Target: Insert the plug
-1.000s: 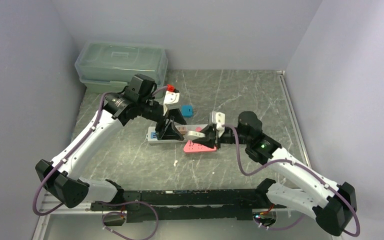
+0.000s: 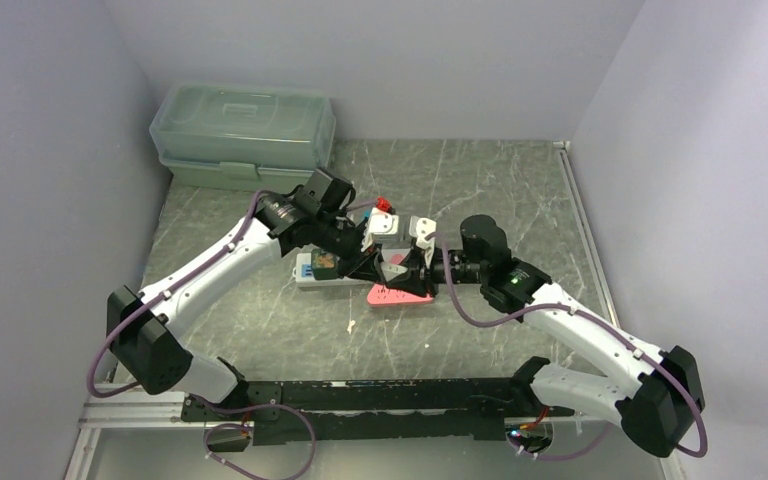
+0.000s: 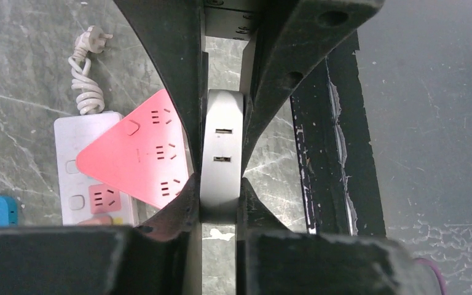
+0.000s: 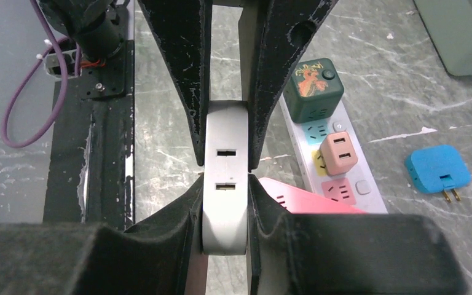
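Note:
Both my grippers meet in mid-air over the power strips in the top view, shut on one white oblong plug [image 3: 221, 184] with two slots on the face seen. My left gripper grips it from one side, my right gripper from the opposite side. Below lie a pink triangular power strip [image 3: 132, 153] and a white power strip [image 3: 67, 141] with coloured sockets, a pink cube [image 4: 338, 153] and a dark green cube [image 4: 313, 92] on it.
A blue adapter [image 4: 435, 169] lies beside the white strip. A coiled white cable with plug [image 3: 89, 43] rests on the table. A lidded plastic box [image 2: 240, 130] fills the back left. The right part of the table is clear.
My left arm has moved right toward the right gripper, and its gripper has closed on the white plug. The right gripper has shifted slightly while holding it.

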